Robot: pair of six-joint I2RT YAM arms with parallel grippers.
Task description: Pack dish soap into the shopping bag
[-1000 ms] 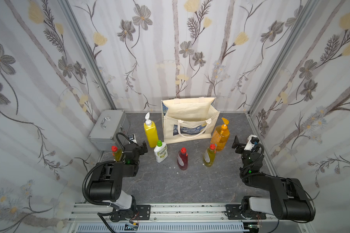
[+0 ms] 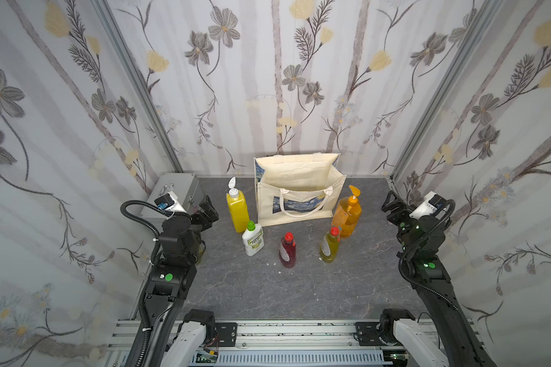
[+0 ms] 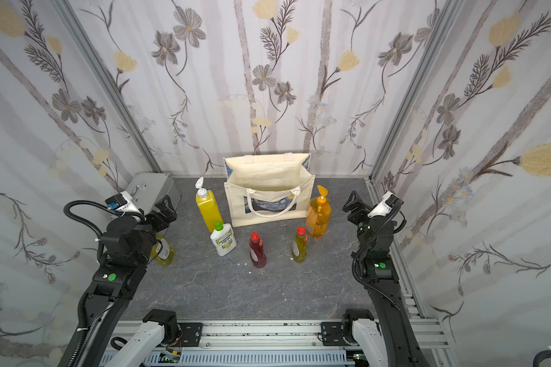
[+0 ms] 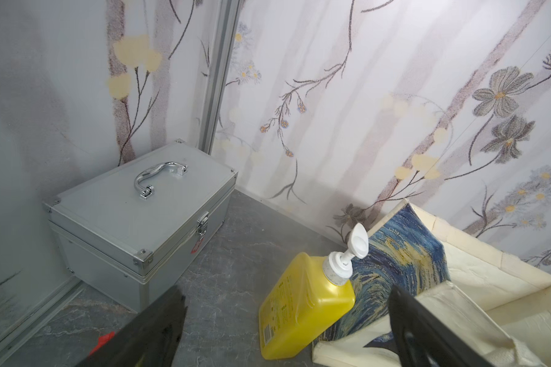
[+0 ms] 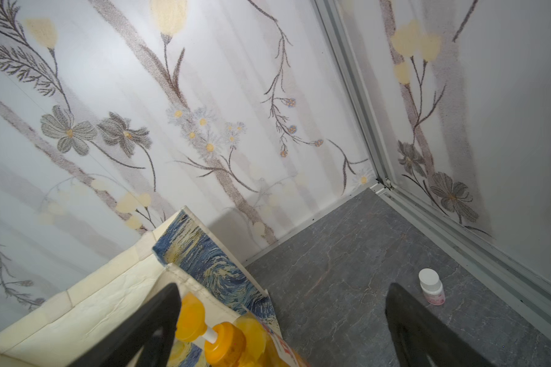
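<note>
A cream shopping bag [image 2: 275,211] stands open-topped at the back middle. Left of it is a yellow pump bottle [image 2: 238,211], with a white green-capped bottle [image 2: 253,240] in front. A dark red bottle [image 2: 288,253] and a green red-capped bottle [image 2: 329,247] stand before the bag; an orange pump bottle [image 2: 347,219] is at its right. My left gripper [image 2: 208,212], open and empty, hangs left of the yellow bottle. On the far right my right gripper [image 2: 390,202] is raised, open and empty, apart from the orange bottle. Which bottle is the dish soap, I cannot tell.
Behind the left arm sits a silver case [image 4: 144,208]. A further green bottle [image 3: 163,250] is partly hidden by that arm. A small white-capped bottle [image 5: 432,286] stands near the right wall. The table's front middle [image 2: 300,293] is clear.
Both arms have unfolded and risen. The left gripper has shifted left, away from the yellow bottle, and the right gripper has moved right and up. Bottles and bag keep their places.
</note>
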